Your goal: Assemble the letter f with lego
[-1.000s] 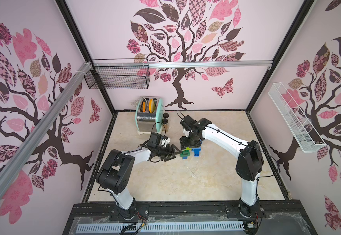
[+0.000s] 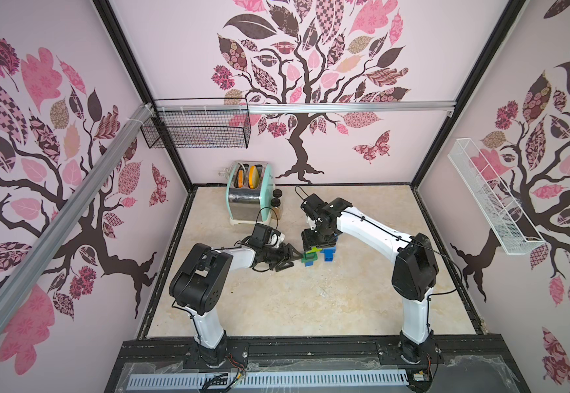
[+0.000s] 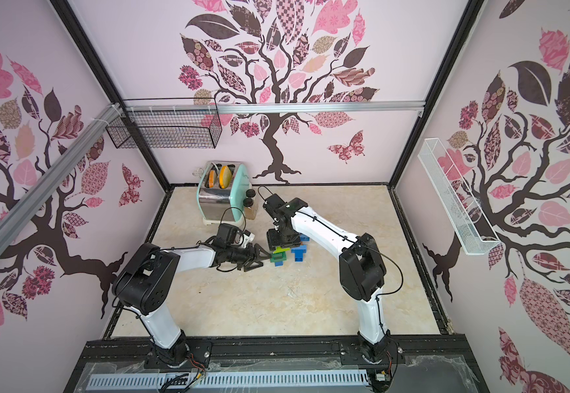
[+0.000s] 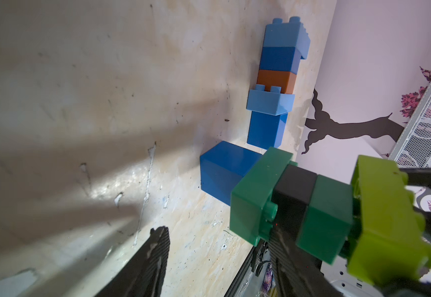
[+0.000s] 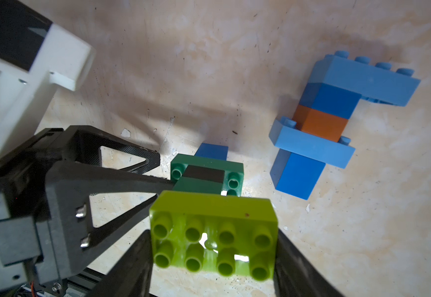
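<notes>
A green, black and blue stack [image 5: 206, 172] stands low on the table, its blue brick [image 4: 225, 170] at one end. My left gripper is part open beside this stack; bare table shows between its fingertips, and one finger overlaps the black and green bricks. My right gripper is shut on a lime-green brick [image 5: 214, 210], studs toward the camera in the right wrist view. The lime brick sits close against the dark green brick [image 4: 327, 217]; whether they are joined I cannot tell. The blue and orange letter f [image 5: 319, 116] lies apart from them.
A toaster [image 2: 245, 196] with orange pieces stands at the back left, dark jars [image 2: 275, 197] beside it. Both arms are close together near the table's middle. The front of the table [image 2: 317, 308] is clear.
My left arm's elbow has swung slightly right, with its gripper nearly in place beside the stack. The right arm has shifted very slightly left.
</notes>
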